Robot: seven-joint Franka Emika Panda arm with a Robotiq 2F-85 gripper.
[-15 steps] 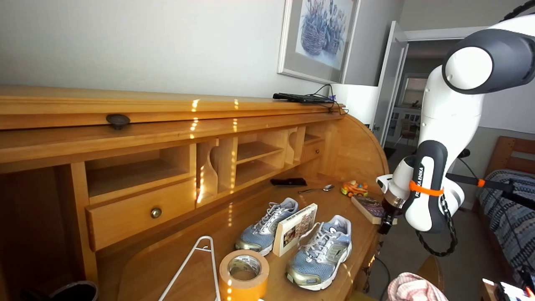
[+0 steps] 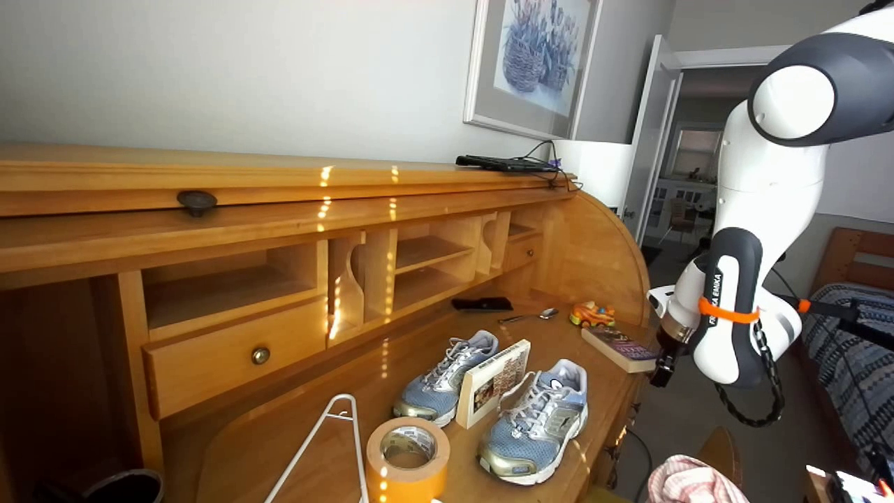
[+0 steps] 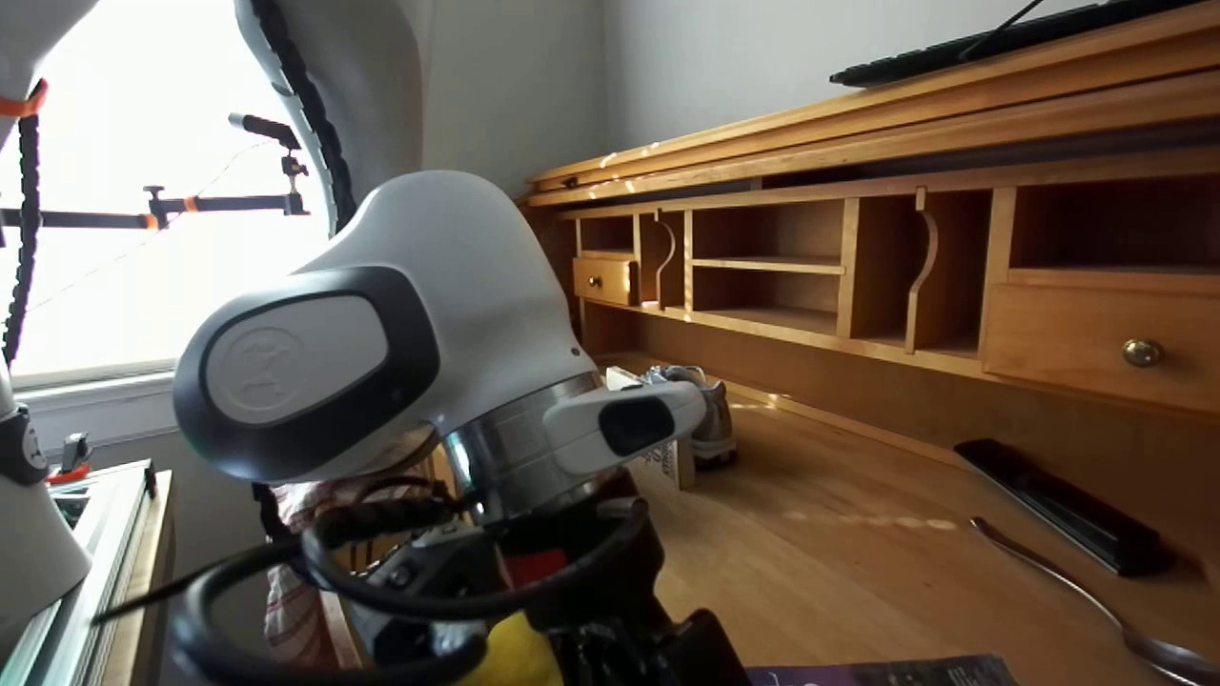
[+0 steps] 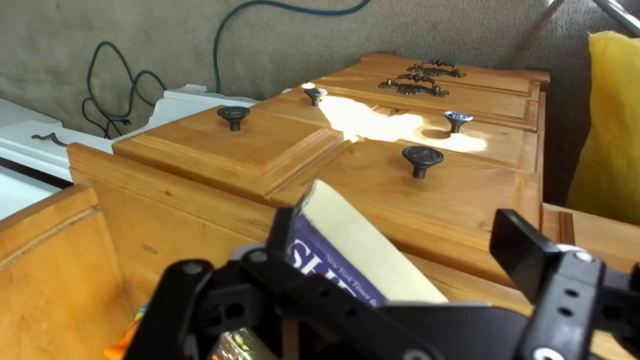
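Note:
A thick paperback book (image 2: pixel 618 345) lies at the right end of the wooden desk, close to its front edge. Its purple front cover and pale page block (image 4: pixel 360 243) show in the wrist view, partly covered by my left finger. My gripper (image 2: pixel 663 369) hangs just off the desk's front edge beside the book. Seen from the wrist, the gripper is open, its black fingers (image 4: pixel 516 249) wide apart. The book shows beyond and between them, and no grip on it is visible. In exterior view 2 the arm hides most of the gripper.
Near the book are an orange toy car (image 2: pixel 592 314), a spoon (image 2: pixel 529 317) and a black object (image 2: pixel 482 303). Two shoes (image 2: pixel 536 423), an upright book (image 2: pixel 492 385), orange tape (image 2: pixel 408 469) and a white hanger (image 2: pixel 356 436) stand farther left. Drawer knobs (image 4: pixel 423 157) project from the desk front.
My arm and gripper have moved right, away from the desk edge, and slightly up. The book appears shifted a little to the left, and more of it shows.

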